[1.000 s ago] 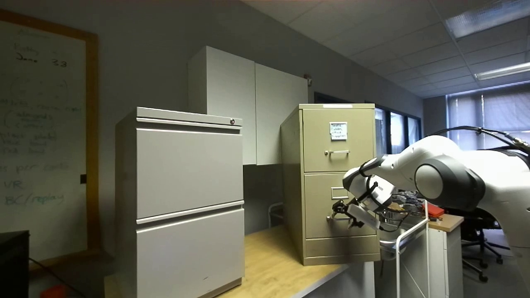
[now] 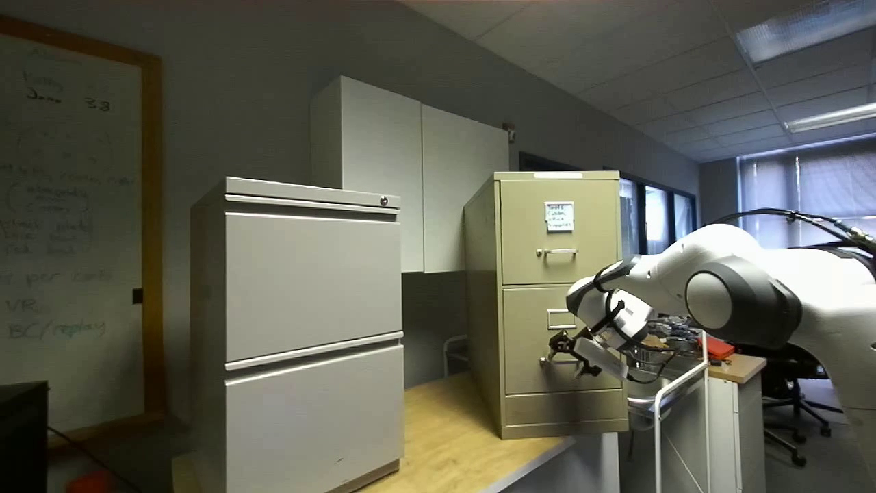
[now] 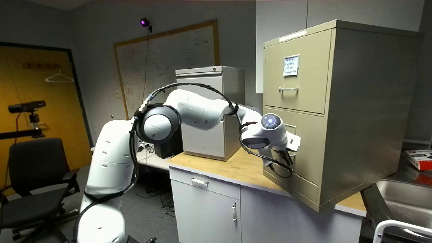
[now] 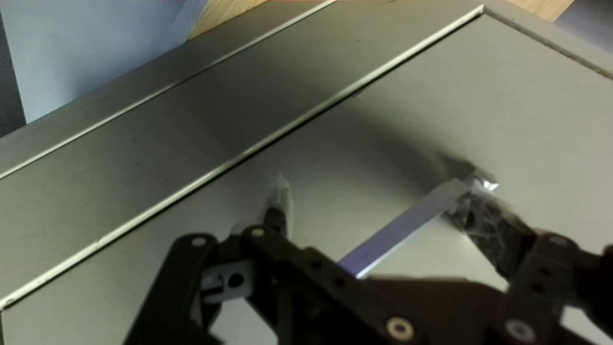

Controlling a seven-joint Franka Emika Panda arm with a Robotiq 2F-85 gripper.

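A tan two-drawer filing cabinet stands on the wooden counter, both drawers closed. My gripper is at its lower drawer front, beside the metal handle. In the wrist view the handle bar runs diagonally between the spread fingers of my open gripper. One finger is clear of the bar on the left. The other, a shiny wrapped finger, overlaps the handle's far end; whether it touches cannot be told. In the second exterior view my wrist covers part of the lower drawer.
A grey filing cabinet stands to the left on the same counter. The upper drawer's handle is unobstructed. Right of the tan cabinet are a sink and a white metal rail. Bare counter separates the cabinets.
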